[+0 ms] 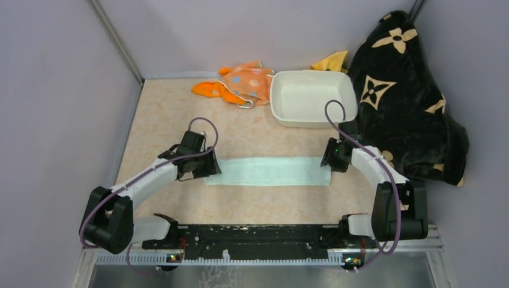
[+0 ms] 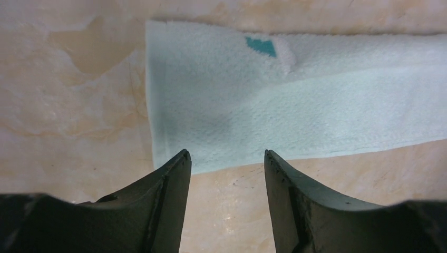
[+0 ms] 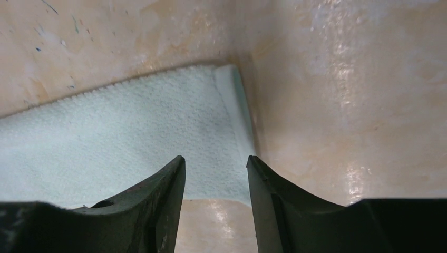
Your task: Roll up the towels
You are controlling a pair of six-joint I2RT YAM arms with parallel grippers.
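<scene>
A pale mint towel [image 1: 270,171] lies as a long flat strip across the middle of the table, its short right edge slightly turned up in the right wrist view. My left gripper [image 1: 211,168] is over the towel's left end, open, nothing between its fingers; the left wrist view shows the towel [image 2: 221,116] with a small teal patch near its far edge. My right gripper [image 1: 328,157] hovers at the right end, open, with the towel's edge [image 3: 234,105] just beyond its fingertips.
A white bin [image 1: 313,96] stands at the back, with orange cloths [image 1: 243,84] beside it and a yellow cloth behind. A large black patterned blanket [image 1: 402,120] fills the right side. Bare table surrounds the towel.
</scene>
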